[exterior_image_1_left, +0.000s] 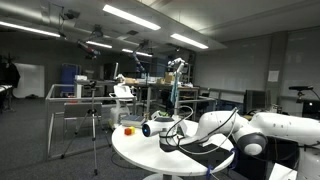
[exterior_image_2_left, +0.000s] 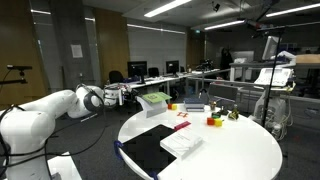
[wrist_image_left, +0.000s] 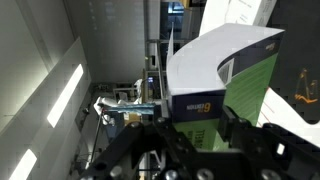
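Note:
In the wrist view my gripper is shut on a book (wrist_image_left: 194, 105), with its dark blue and green spine towards the camera. White pages or cover and a green side (wrist_image_left: 245, 95) fan out beyond the spine. The same green and white book (exterior_image_2_left: 156, 103) shows in exterior view 2 at the table's left rear. Whether it touches the table there cannot be made out. In exterior view 1 the gripper is small and partly lost against the arm.
The round white table (exterior_image_2_left: 240, 155) carries a black mat (exterior_image_2_left: 150, 150), a white flat block (exterior_image_2_left: 182, 142), a small red object (exterior_image_2_left: 181, 125) and coloured blocks (exterior_image_2_left: 214, 121). Several items line its back edge. Bare tabletop lies at the right. A tripod (exterior_image_1_left: 94, 115) stands beside the table.

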